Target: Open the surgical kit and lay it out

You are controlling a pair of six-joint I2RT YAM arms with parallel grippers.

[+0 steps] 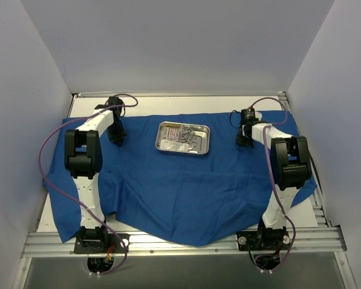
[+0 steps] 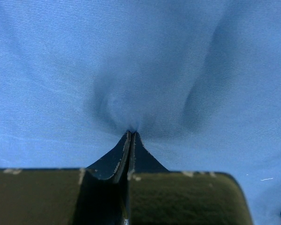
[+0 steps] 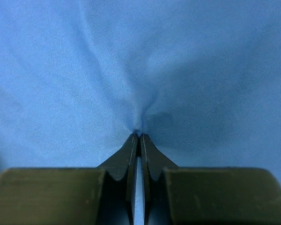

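Observation:
A blue cloth point(image 1: 186, 198) covers most of the table, with wrinkles in its front half. My left gripper is shut at the cloth's far left, and folds run into its fingertips, which pinch the fabric. At the far right, my right gripper is shut on a small pleat of the same cloth; only a ridge of it shows at the tips. Between the arms, a steel tray point(image 1: 205, 146) rests on the cloth. Inside it lie metal instruments point(image 1: 189, 138) and pale packets point(image 1: 174, 146), too small to tell apart from above.
A white strip of table point(image 1: 186, 103) is bare behind the cloth. Grey walls point(image 1: 24, 138) close the space on both sides and at the back. In front runs a metal rail point(image 1: 186, 236), and the cloth's front edge hangs over it.

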